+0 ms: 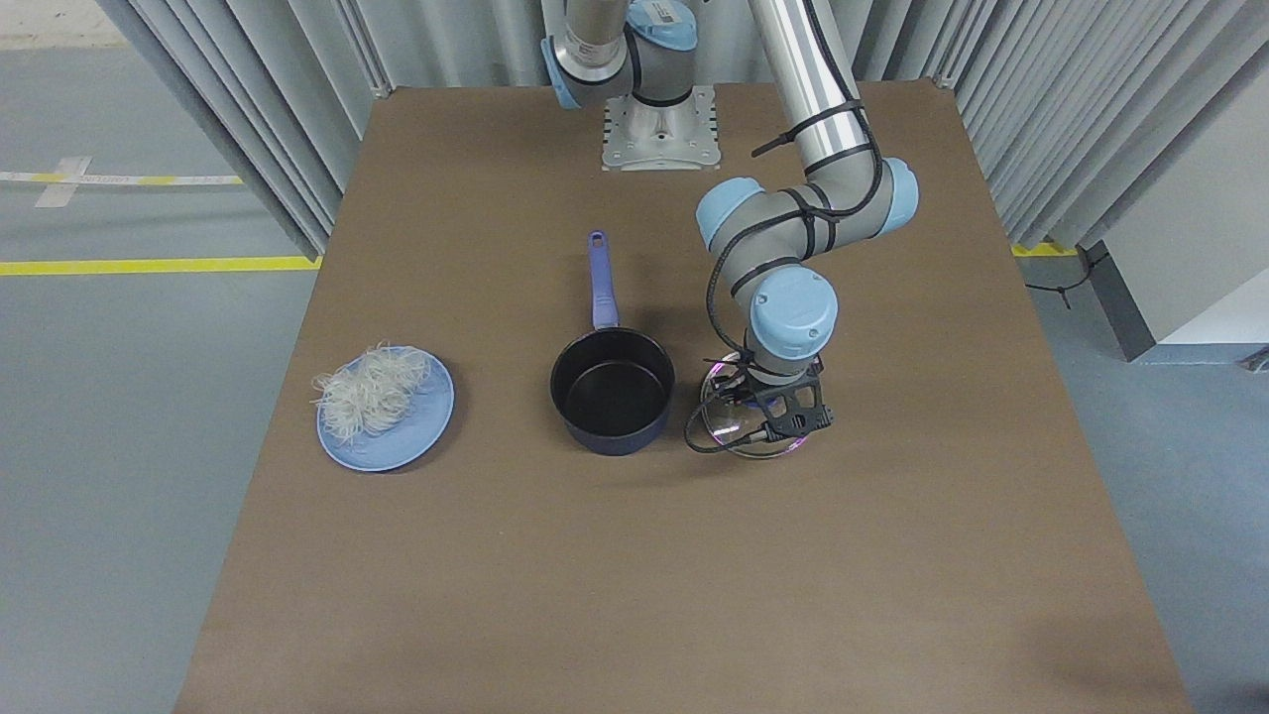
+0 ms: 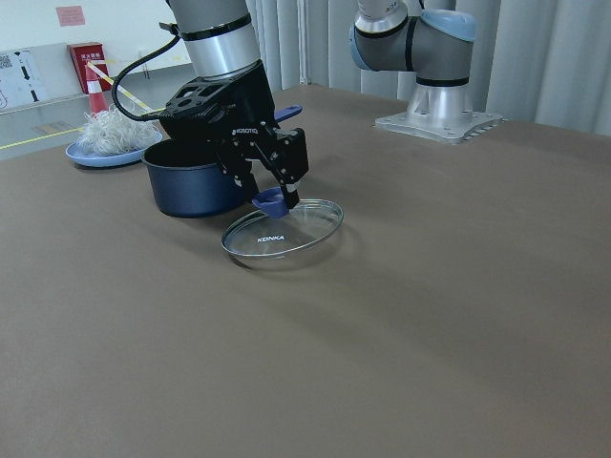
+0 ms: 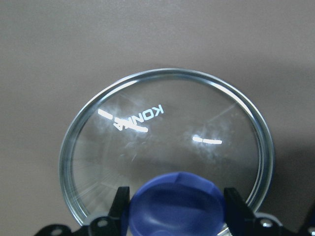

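A glass lid (image 1: 773, 446) (image 2: 277, 243) (image 3: 162, 128) with a KONKA print is low over the table, right of the dark pot (image 1: 609, 393) (image 2: 186, 186), apparently at or just above the surface. My gripper (image 2: 272, 200) is shut on the lid's blue knob (image 3: 177, 206). The open pot has a blue handle (image 1: 601, 280) pointing toward the back. A blue plate (image 1: 422, 434) (image 2: 100, 160) at the left holds a heap of white stringy material (image 1: 369, 387) (image 2: 115, 132).
The brown table (image 1: 678, 571) is clear in front and to the right. The arm's base plate (image 1: 660, 155) stands at the back edge, with curtains behind it.
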